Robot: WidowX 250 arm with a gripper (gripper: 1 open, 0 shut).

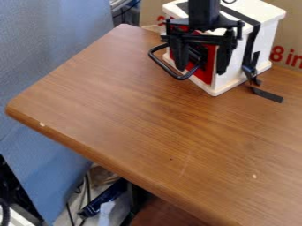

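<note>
A white box (231,75) with a red front panel (207,71) stands at the back right of the wooden table, a black bar handle (168,68) sticking out low at its front. My black gripper (200,48) is at the top front of the box, over the red panel and just above the handle. Its fingers overlap the dark parts, so whether they are open or shut, or touch anything, is unclear. A black strap runs down the box's right side onto the table.
The wooden tabletop (141,132) is bare in the middle and front. Its left edge drops off beside a blue-grey panel (48,53). A cardboard box (284,48) stands behind at the right.
</note>
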